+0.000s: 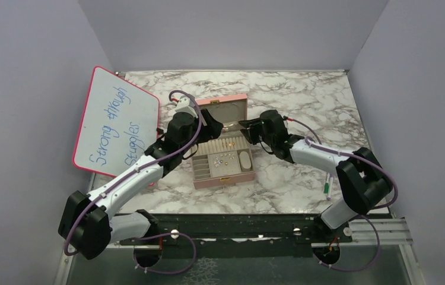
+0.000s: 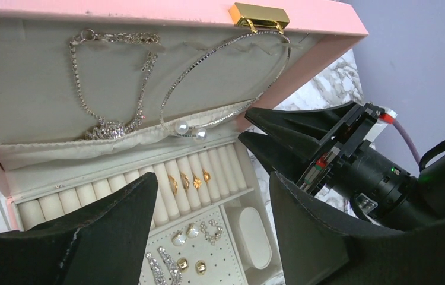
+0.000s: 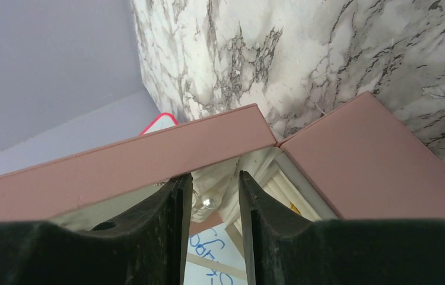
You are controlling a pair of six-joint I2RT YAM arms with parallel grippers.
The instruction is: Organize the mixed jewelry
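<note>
The open pink jewelry box is mid-table. In its lid hang a chain necklace and a thin hoop necklace with two pearls. Gold rings sit in the roll; earrings lie on the pad below. My left gripper is open above the box. My right gripper is open at the lid's right edge near the pearls, nothing held; in the right wrist view the pink lid rim partly hides the lid's inside.
A whiteboard with writing lies at the left. Markers lie at the right front. The marble table is clear at the back right.
</note>
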